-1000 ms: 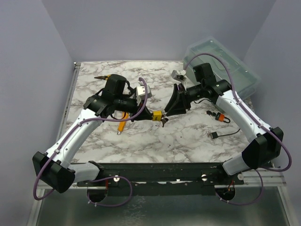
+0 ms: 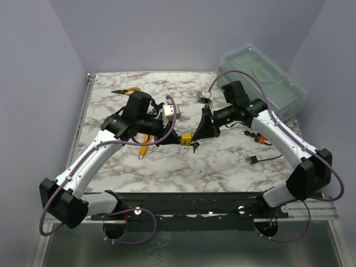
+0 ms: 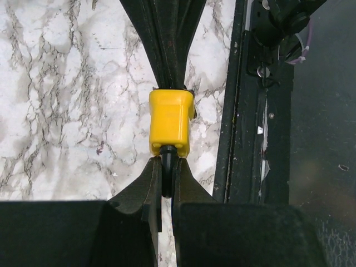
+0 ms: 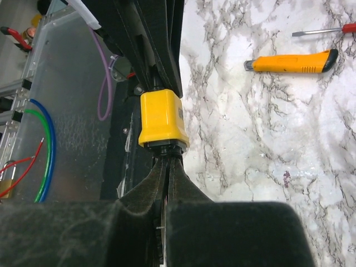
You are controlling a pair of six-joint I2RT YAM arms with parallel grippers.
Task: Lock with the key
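A yellow padlock (image 2: 186,139) is held in the air between my two grippers. In the left wrist view its black shackle (image 3: 168,167) runs into my left gripper, which is shut on it. My right gripper is shut at the padlock's opposite, dark-bottomed end, its fingertips right up against it. No key can be made out between the right fingertips; that spot is hidden by the fingers. A small dark piece (image 2: 194,146) hangs below the padlock beside the right fingertips in the top view, too small to identify surely.
An orange utility knife (image 4: 292,62) and a red-handled screwdriver (image 4: 349,28) lie on the marble surface. Pliers (image 2: 127,90) are at the back left. A clear bin (image 2: 300,103) stands back right, a short cable (image 2: 261,159) right. The front middle is free.
My right gripper has come down and slightly left to the padlock's end, and its fingers have drawn together. The left gripper and the padlock have barely moved.
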